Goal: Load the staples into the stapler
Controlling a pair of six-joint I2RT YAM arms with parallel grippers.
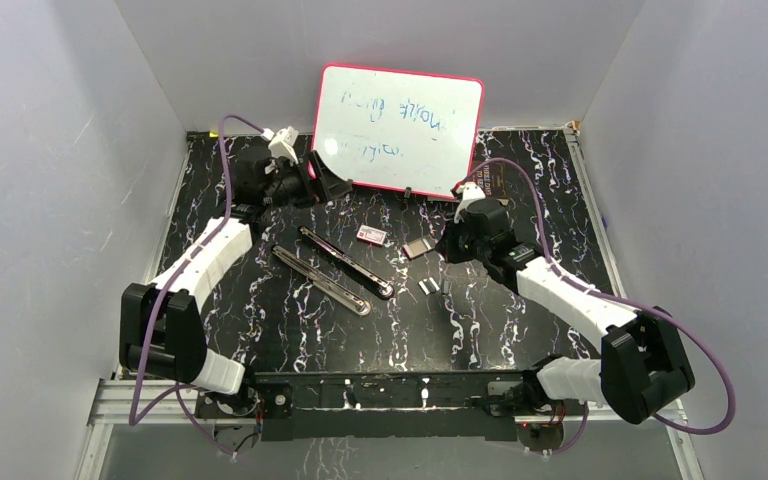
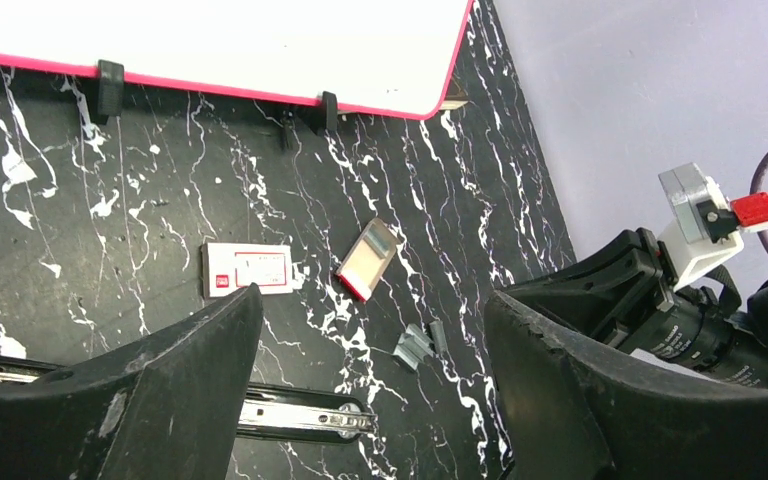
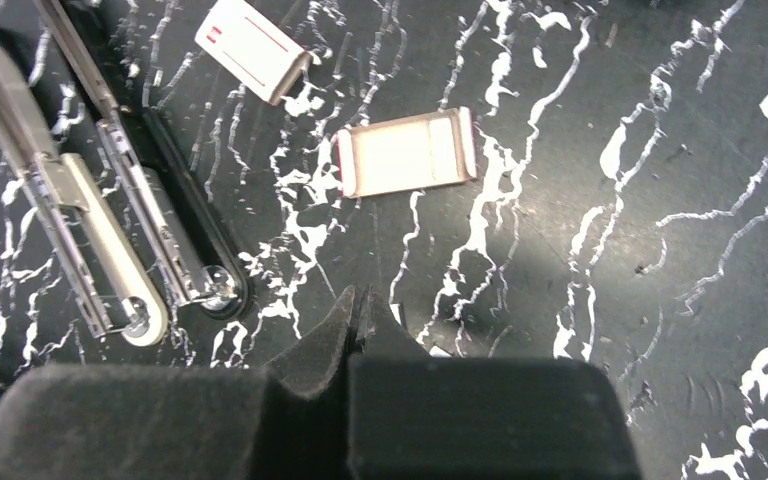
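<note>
Two opened staplers lie side by side left of centre, a black stapler and a grey stapler. Small strips of staples rest loose on the table right of their near ends. My left gripper is open high over the table, beyond the staplers, with nothing between its fingers. Above the table, right of the loose staples, my right gripper is shut; nothing shows between its fingertips. In the right wrist view the gripper hides most of the staples.
A small white box and an open tray-like box part lie beyond the staples. At the back stands a whiteboard with a red frame, held by black feet. Free table spreads in front and at the right.
</note>
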